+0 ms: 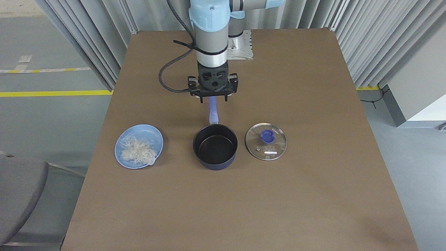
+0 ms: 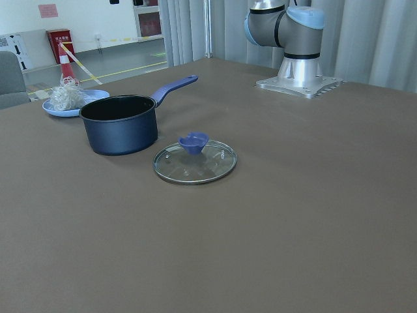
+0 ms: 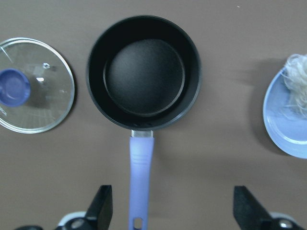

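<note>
A dark saucepan (image 1: pixel 215 146) with a lilac handle (image 3: pixel 140 175) sits upright mid-table. Beside it lies a glass lid (image 2: pixel 194 167) with a blue knob, on the right in the front view. A blue plate (image 3: pixel 285 127) of white stringy material (image 1: pixel 138 151) is on the other side. My gripper (image 1: pixel 213 98) hangs above the handle, fingers apart on either side of it in the wrist view, with nothing seen held.
The brown table (image 1: pixel 292 200) is clear in its front half and along the right side. A grey chair (image 1: pixel 18 192) stands beyond the left edge, curtains behind.
</note>
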